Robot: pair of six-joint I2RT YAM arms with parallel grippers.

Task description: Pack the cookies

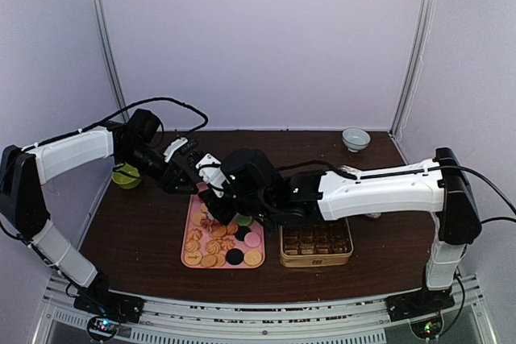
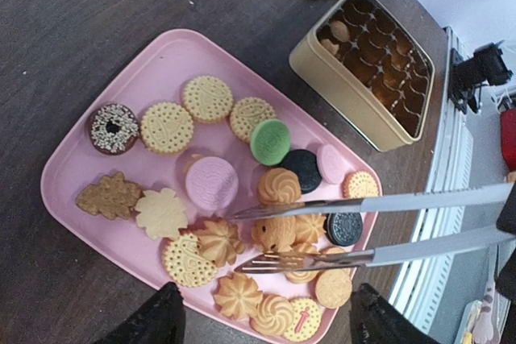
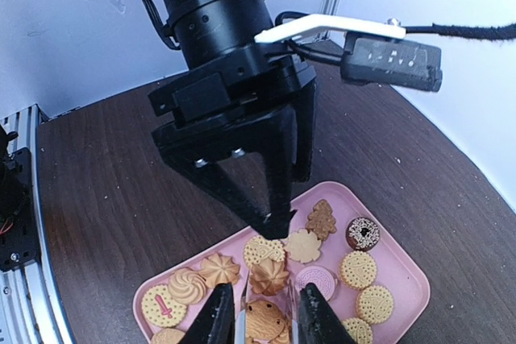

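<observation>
On the pink tray (image 2: 129, 90) lie assorted cookies, with a bear-faced cookie (image 2: 274, 234) among swirl and star shapes. My right gripper is shut on silver tongs (image 2: 435, 199), which reach low over the tray. Their two tips stand apart, with the bear-faced cookie between the arms and a star swirl cookie (image 3: 268, 277) just at the tips. Whether the tongs grip anything is unclear. Above the tray's left-hand edge my left gripper hangs open and empty. The tin (image 1: 316, 260) has a brown compartment liner and holds two cookies (image 2: 339, 31).
The tin stands to the right of the tray. A green bowl (image 1: 126, 176) sits at the far left, and a pale blue bowl (image 1: 355, 138) at the back right. Both arms meet closely above the tray; the front of the table is clear.
</observation>
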